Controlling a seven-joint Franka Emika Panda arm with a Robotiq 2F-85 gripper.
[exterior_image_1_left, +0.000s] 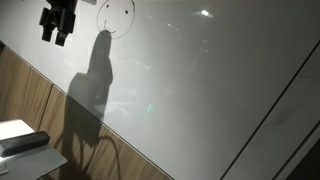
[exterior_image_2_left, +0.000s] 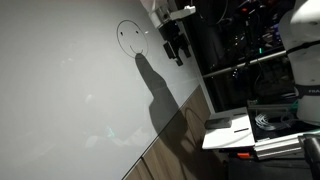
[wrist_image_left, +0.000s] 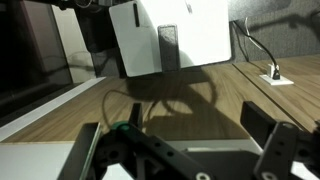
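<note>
A smiley face (exterior_image_1_left: 112, 31) is drawn in dark line on the large whiteboard (exterior_image_1_left: 190, 80); exterior view 2 also has the face (exterior_image_2_left: 132, 50) near the board's top. My gripper (exterior_image_1_left: 54, 38) is open, fingers pointing down, to the left of the drawing in exterior view 1. Nothing shows between its spread fingers in the wrist view. Below, a dark block like an eraser (wrist_image_left: 168, 45) lies on a white surface (wrist_image_left: 205, 50), well away from the fingers. A thin marker-like stick (exterior_image_2_left: 240, 130) lies near it.
Wood-grain panelling (exterior_image_1_left: 30, 88) runs below the whiteboard. Cables (exterior_image_2_left: 265, 122) and a small white plug-like piece (wrist_image_left: 275, 77) sit beside the white surface. Open air surrounds the gripper.
</note>
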